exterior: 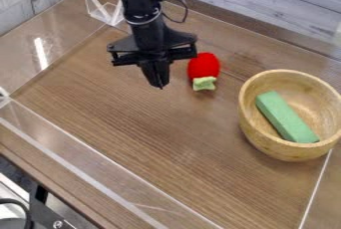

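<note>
The black robot arm reaches down from the top, its gripper (pixel 159 74) hanging over the middle-left of the wooden table (pixel 134 143), shut. Right of it lie a red round object (pixel 204 66) and, just in front of that, a small pale green piece (pixel 204 84). A wooden bowl (pixel 300 100) at the right holds a long green block (pixel 284 117).
A clear plastic stand (pixel 104 4) stands at the back left. A pale plank wall runs along the back. The front and left of the table are clear.
</note>
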